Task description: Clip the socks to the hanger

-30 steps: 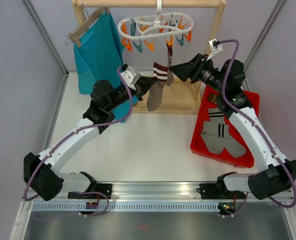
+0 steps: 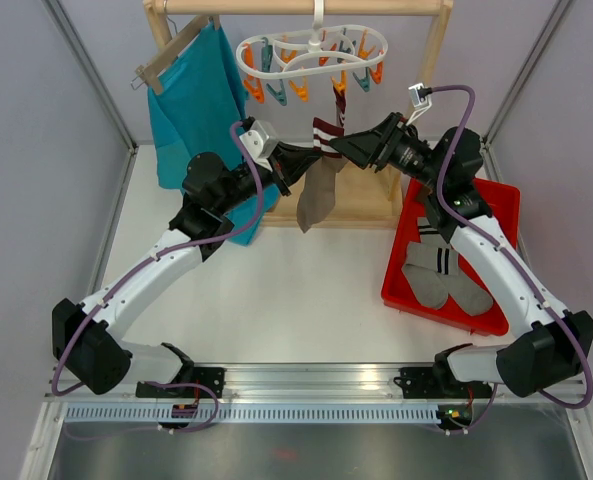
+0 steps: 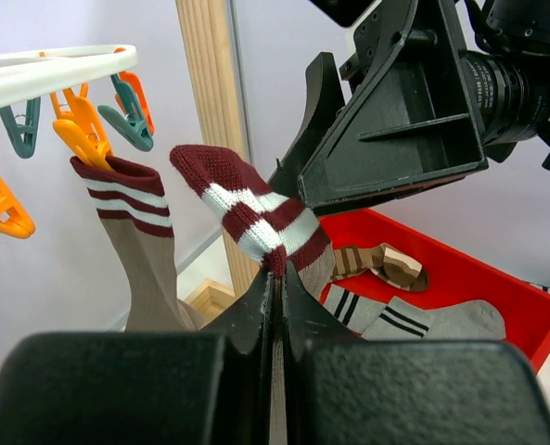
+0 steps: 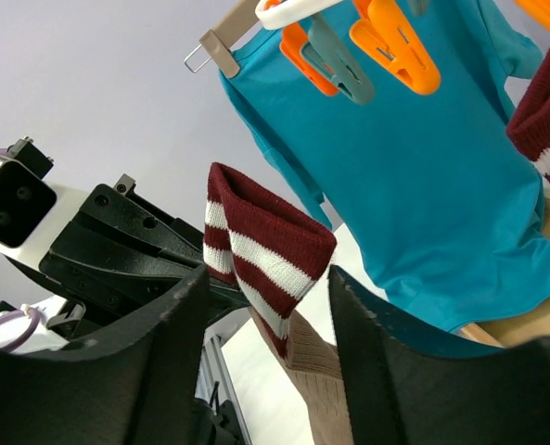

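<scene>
The white oval hanger (image 2: 312,40) hangs with orange and teal clips. One grey sock with maroon stripes (image 3: 131,204) hangs from an orange clip (image 3: 82,130). My left gripper is shut on a second striped sock (image 4: 265,250), held upright below the hanger with its cuff up. My right gripper is part open around that sock's cuff, its fingers on either side; whether they touch it is unclear.
A red bin (image 2: 396,290) with more socks sits at the right. A blue shirt (image 2: 186,120) hangs on the wooden rack (image 2: 376,8) at the left. The front floor is clear.
Both grippers have drawn closer to each other: the left moved right with its sock, and the right moved left and toward the front to the sock's cuff.
</scene>
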